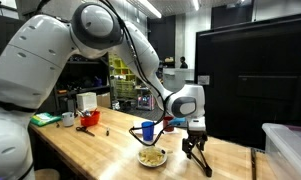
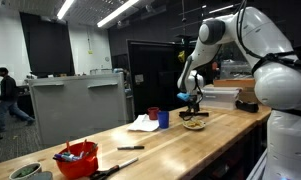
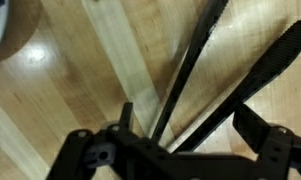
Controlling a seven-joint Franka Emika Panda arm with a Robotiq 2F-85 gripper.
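Black tongs (image 1: 199, 161) lie spread on the wooden table below my gripper (image 1: 197, 140), which points downward. In the wrist view, one slim black arm of the tongs (image 3: 188, 66) and a broader ridged one (image 3: 275, 62) run down toward my open gripper. The two arms draw together near the space between its fingers, where the gripper body hides their lower part. I cannot tell whether a finger touches them.
A plate of yellowish food (image 1: 151, 157) sits to the left of the tongs, with a blue cup (image 1: 148, 131) behind it. Farther left stands a red basket (image 1: 90, 118). At the right edge is a large pale bin (image 1: 287, 150). Bare table (image 2: 150, 170) lies toward the front.
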